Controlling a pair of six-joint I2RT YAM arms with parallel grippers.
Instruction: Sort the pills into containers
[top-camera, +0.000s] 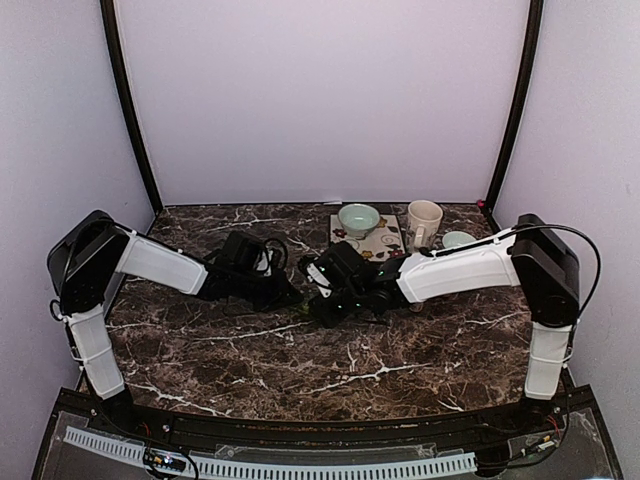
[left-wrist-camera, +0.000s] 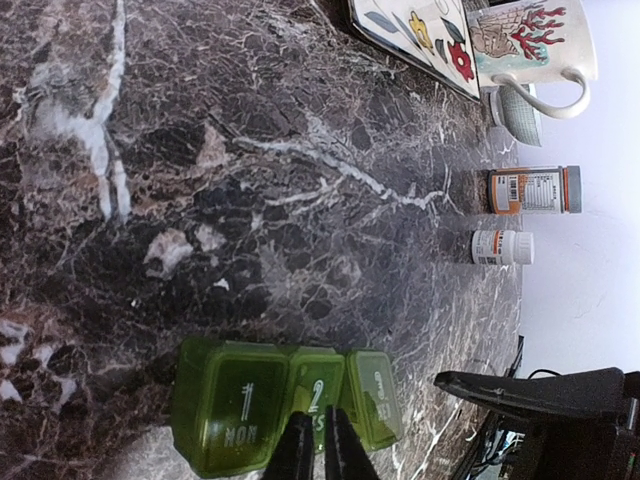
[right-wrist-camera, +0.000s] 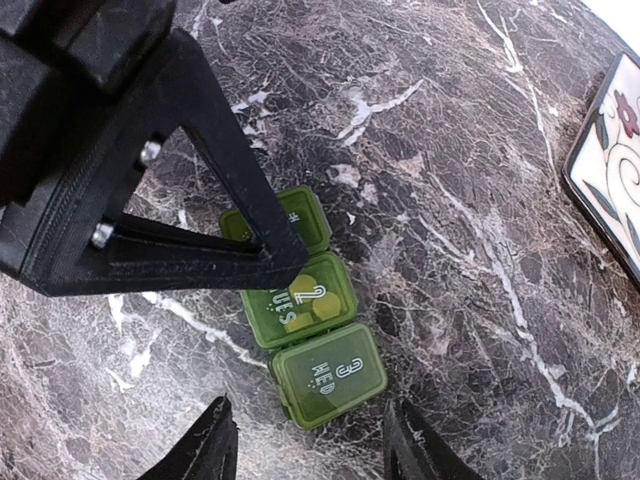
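A green translucent pill box (right-wrist-camera: 328, 375) with lids marked 1 MON, 2 TUES and 3 WED lies on the marble table. Yellowish pills (right-wrist-camera: 302, 310) show through its TUES lid. My left gripper is shut, its tips over the TUES section, with nothing visible between them. From the other side, my right gripper stands open at the WED end, its fingers apart to either side and nothing gripped. An orange-labelled bottle (left-wrist-camera: 530, 190) and a smaller white-capped bottle (left-wrist-camera: 500, 247) stand farther off. In the top view the arms mostly hide the box.
A flowered tray (top-camera: 382, 240) carries a pale green bowl (top-camera: 358, 218) at the back. Beside it are a white mug (top-camera: 424, 222) and another pale bowl (top-camera: 457, 239). The table's front stretch is clear; both grippers are close together over the box.
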